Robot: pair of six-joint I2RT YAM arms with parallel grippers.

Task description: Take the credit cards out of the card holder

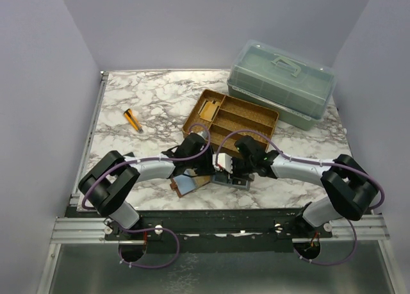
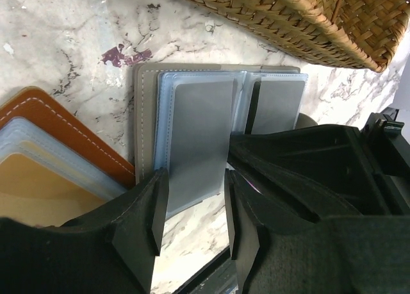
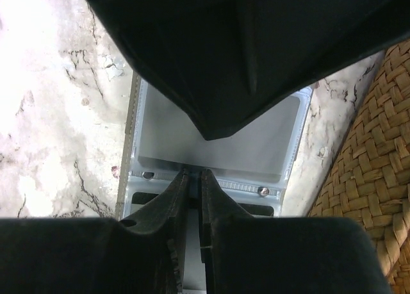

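The card holder (image 2: 192, 134) lies open on the marble, grey with clear blue-edged sleeves holding grey cards (image 3: 211, 152). My left gripper is open over a sleeve, one finger at each side of its lower part. My right gripper is shut on the holder at the strip between two sleeves. Its black body also shows in the left wrist view, over the holder's right part. A brown holder (image 2: 77, 140) with a tan card in a clear sleeve lies beside the grey one at the left.
A woven basket (image 1: 246, 118) with compartments sits just behind the holder. A green lidded box (image 1: 282, 79) stands at back right, a yellow cutter (image 1: 132, 120) at left. The marble at back left is mostly clear.
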